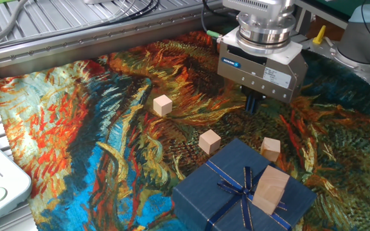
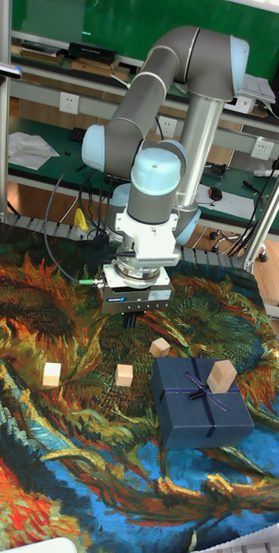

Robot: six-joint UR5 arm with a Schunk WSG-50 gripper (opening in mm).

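My gripper (image 1: pixel 252 104) hangs above the painted cloth, its dark fingers close together with nothing seen between them. In exterior view 3 the gripper (image 2: pixel 129 321) is behind the row of blocks. Three small wooden cubes rest on the cloth: a left cube (image 1: pixel 162 106), a middle cube (image 1: pixel 209 142) and a right cube (image 1: pixel 270 149) close to the box's back edge. A dark blue gift box (image 1: pixel 205 185) with a ribbon bow (image 1: pixel 245 190) stands at the front. On its lid sits a taller wooden block (image 1: pixel 272 191), beside the bow.
A patterned cloth (image 1: pixel 56 141) covers the table, with wide clear room to the left of the cubes. A metal rail (image 1: pixel 76 54) runs along the back. At the left edge lies a white device (image 1: pixel 2 176). A cable (image 2: pixel 59 263) loops beside the arm.
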